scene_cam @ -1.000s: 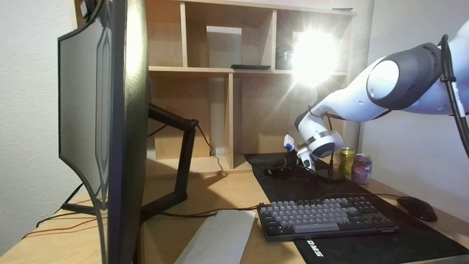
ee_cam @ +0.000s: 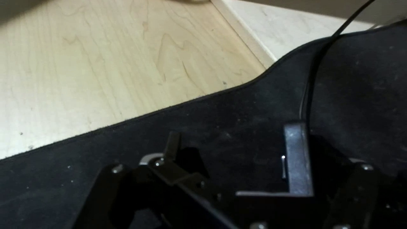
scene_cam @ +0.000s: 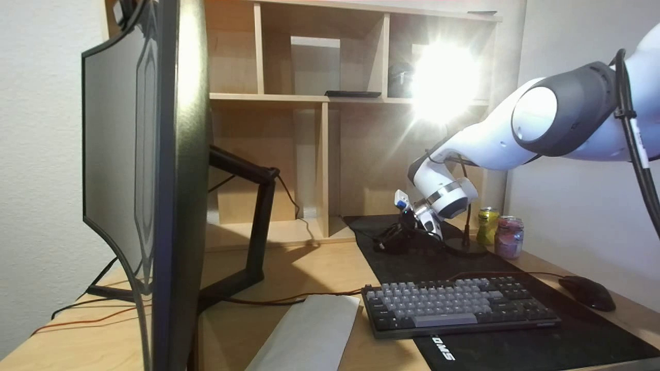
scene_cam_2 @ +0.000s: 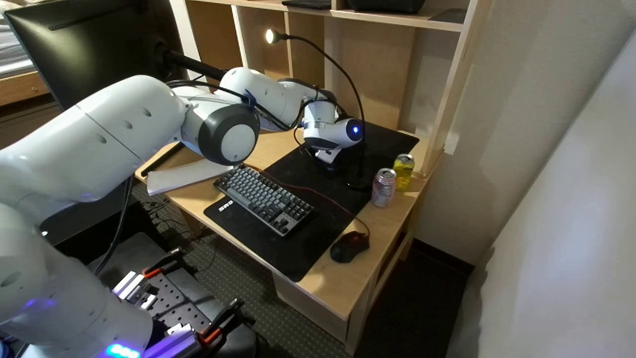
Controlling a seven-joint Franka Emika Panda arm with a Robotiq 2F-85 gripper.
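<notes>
My gripper is low over the black desk mat [ee_cam: 229,114], its fingers wide apart and nothing between the fingers in the wrist view. A thin black cable [ee_cam: 312,84] runs across the mat and passes behind the right finger [ee_cam: 298,158]; whether they touch I cannot tell. In exterior view 1 the gripper [scene_cam: 396,238] hangs above the back part of the mat, left of the lamp's base [scene_cam: 464,247]. The arm hides most of it in exterior view 2.
A lit gooseneck lamp [scene_cam_2: 356,89] rises close beside the wrist. Yellow [scene_cam_2: 403,171] and pink [scene_cam_2: 384,187] cans stand right of it. A keyboard [scene_cam_2: 262,198] and mouse [scene_cam_2: 350,246] lie nearer the front. A white panel, cables and the monitor's stand are left of the mat; shelves stand behind.
In exterior view 1 the wrist has shifted slightly left and tilted a little, with the gripper now marginally lower. The objects on the desk have not moved.
</notes>
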